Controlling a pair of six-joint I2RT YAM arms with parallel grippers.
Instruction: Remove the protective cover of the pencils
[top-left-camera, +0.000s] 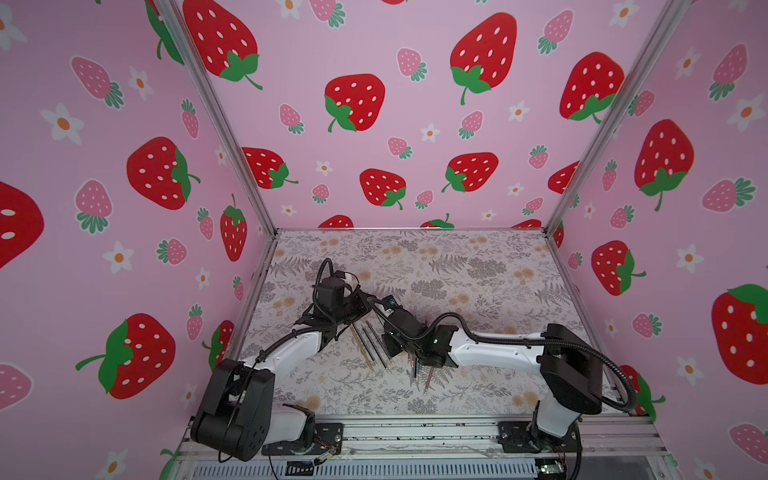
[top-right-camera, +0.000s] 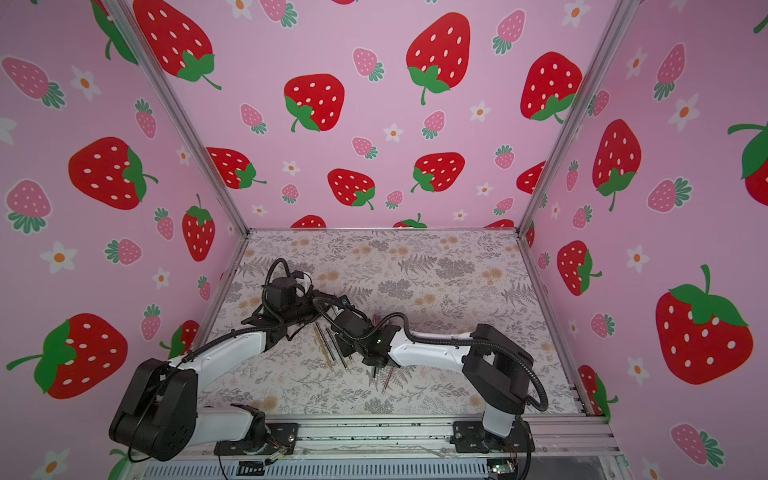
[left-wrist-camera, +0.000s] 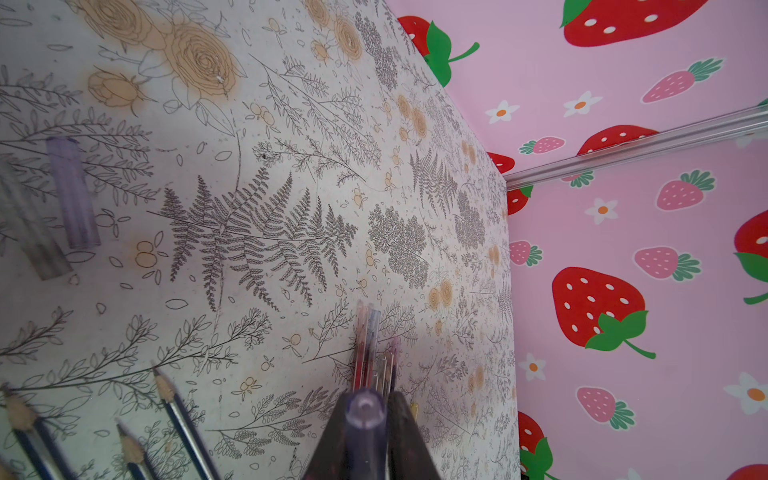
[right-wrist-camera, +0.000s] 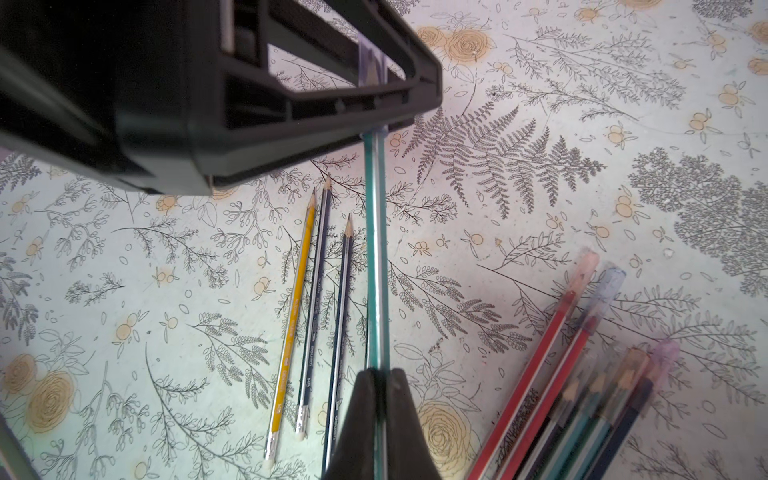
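A teal pencil (right-wrist-camera: 376, 256) stands out from my right gripper, which is shut on its shaft. Its clear lilac cover (right-wrist-camera: 373, 60) still sits over the pencil's tip. My left gripper has its fingers close in on both sides of that cover, apparently touching it. The other capped pencils (right-wrist-camera: 524, 384) lie grouped to the right in the right wrist view, with red, teal and dark blue bodies. Uncapped ones lie left of the held pencil, a yellow pencil (right-wrist-camera: 289, 328) and dark blue pencils (right-wrist-camera: 315, 296) among them.
Two loose covers, one lilac (left-wrist-camera: 73, 192) and one clear (left-wrist-camera: 32, 220), rest on the patterned table at the left of the left wrist view. Much of the table's back half (top-left-camera: 480, 272) is bare. Both arms meet closely above the pencils.
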